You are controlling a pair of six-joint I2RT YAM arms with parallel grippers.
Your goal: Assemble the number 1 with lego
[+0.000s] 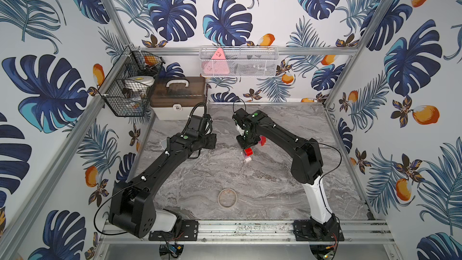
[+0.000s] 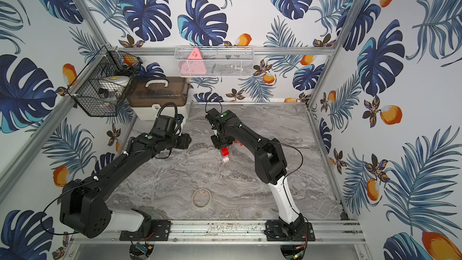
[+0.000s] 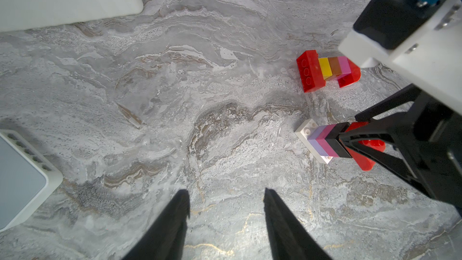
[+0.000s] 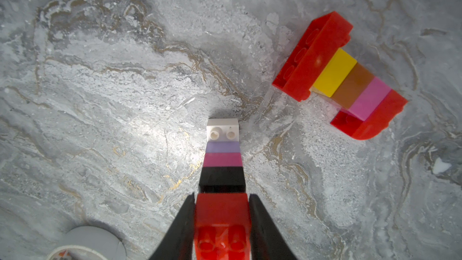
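Note:
My right gripper is shut on a lego column: a white base brick (image 4: 222,130), lavender (image 4: 222,146), magenta (image 4: 222,159) and black bricks (image 4: 221,178), topped by a red brick (image 4: 221,236). It stands upright on the table in the middle. A second assembly of red end bricks (image 4: 310,55) with yellow, brown and pink (image 4: 369,97) between them lies beside it, further back. My left gripper hovers over bare table to the left, fingers apart with nothing between them.
A white-based toolbox (image 1: 178,113) stands at the back left. A roll of tape lies at the front middle. A grey-white object (image 3: 24,178) sits on the left. The right of the table (image 1: 341,192) is clear.

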